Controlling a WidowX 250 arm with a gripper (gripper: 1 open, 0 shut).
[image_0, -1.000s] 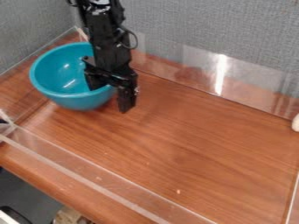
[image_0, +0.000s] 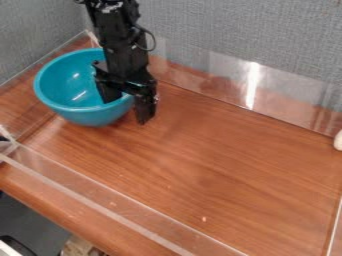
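A teal bowl (image_0: 67, 90) sits on the wooden table (image_0: 214, 180) at the upper left. My black gripper (image_0: 130, 103) hangs low over the bowl's right side, open, with one finger inside the rim and the other reaching just outside it. Whether it touches the bowl is unclear, and the dark fingers hide part of the rim.
Clear barriers run along the table's back, left front and right edges. A small white object (image_0: 337, 140) sits at the far right edge. The middle and right of the table are bare.
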